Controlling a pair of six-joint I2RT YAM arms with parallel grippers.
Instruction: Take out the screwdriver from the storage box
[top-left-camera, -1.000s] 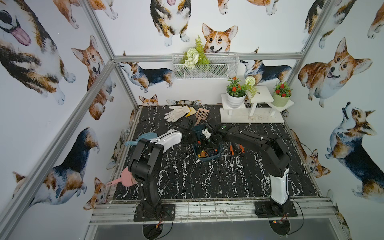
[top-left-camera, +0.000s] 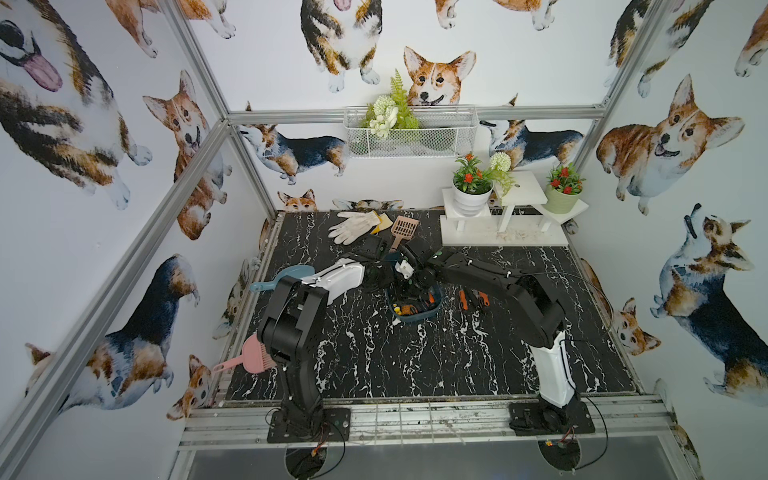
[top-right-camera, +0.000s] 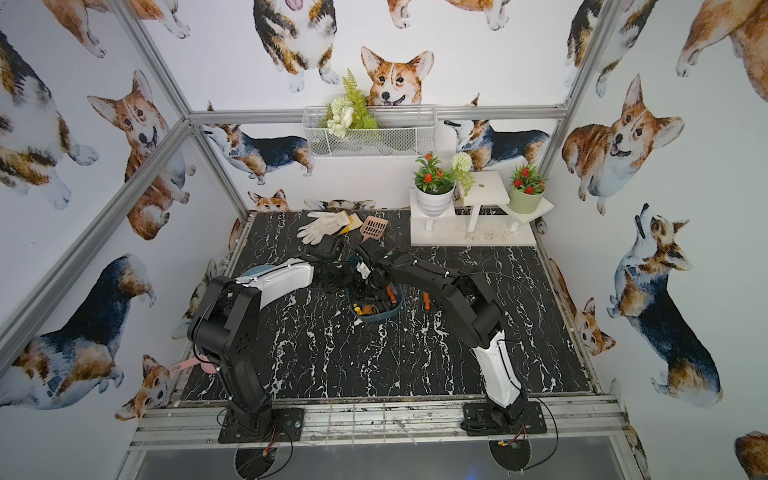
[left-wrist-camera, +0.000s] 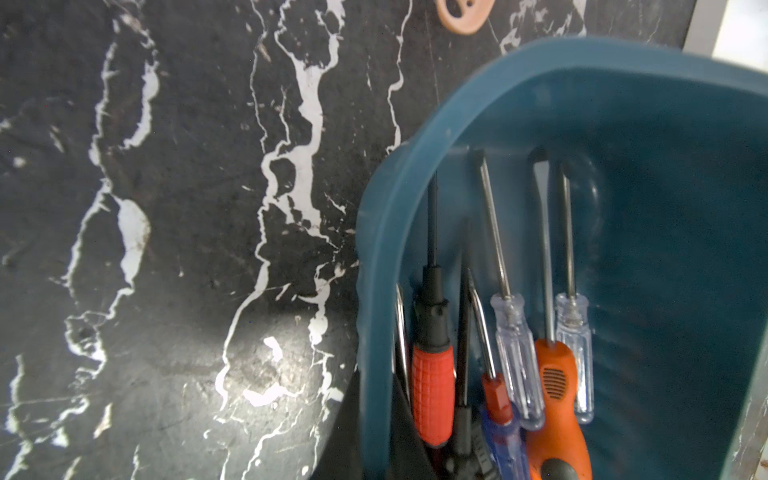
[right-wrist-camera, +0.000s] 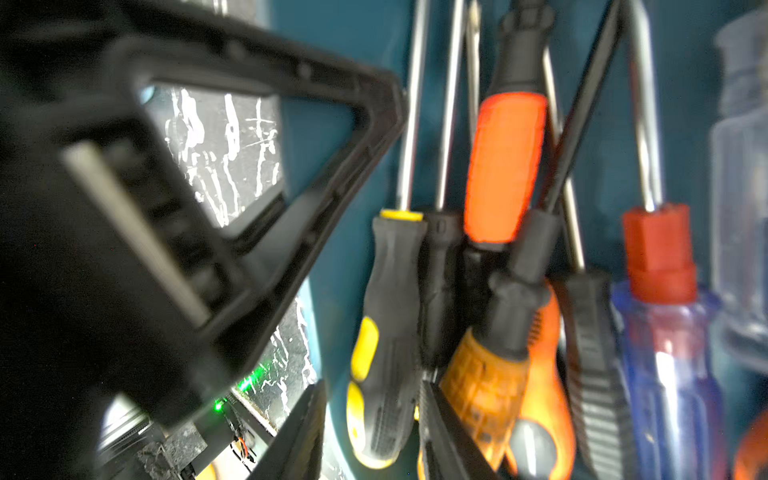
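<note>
The blue storage box (left-wrist-camera: 560, 56) holds several screwdrivers with their shafts pointing the same way. In the left wrist view, my left gripper is shut on the box's side wall, one dark finger on each side of it. Over the box, my right gripper stands open. Between its fingertips, in the right wrist view, appears the handle of a black-and-yellow screwdriver (right-wrist-camera: 384, 320), not clasped. An amber-handled screwdriver (right-wrist-camera: 488, 384) lies right beside it, close to the right-hand finger. Both arms partly cover the box from above.
Orange-handled tools (top-left-camera: 473, 299) lie on the table right of the box. Behind it are a slotted scoop (top-left-camera: 405, 229) and white gloves (top-left-camera: 357, 227); a blue dustpan (top-left-camera: 289, 274) is at left. The front of the table is clear except for a pink dustpan at the left.
My right arm has swung leftward, its elbow and forearm shifting left, and its gripper has moved slightly left over the box. The left arm stays put.
</note>
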